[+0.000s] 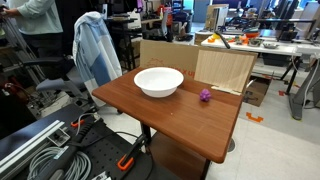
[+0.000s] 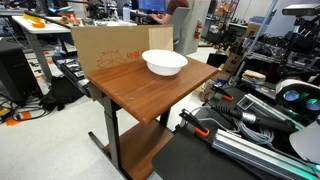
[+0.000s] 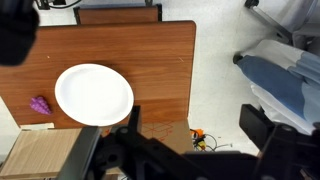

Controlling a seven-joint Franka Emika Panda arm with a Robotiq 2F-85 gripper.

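Note:
A white bowl rests on the brown wooden table, and in exterior view 2 the same bowl shows toward the table's far side. To its right in exterior view 1 lies a small purple object. Seen from above in the wrist view, the bowl appears empty, with the purple object to its left. My gripper is open high over the table, its fingers spread and nothing between them. Neither exterior view shows the gripper.
Cardboard panels stand along one table edge. Beyond another end hangs a light blue cloth. Cables and a metal rail lie by the robot base. Much of the tabletop around the bowl is bare.

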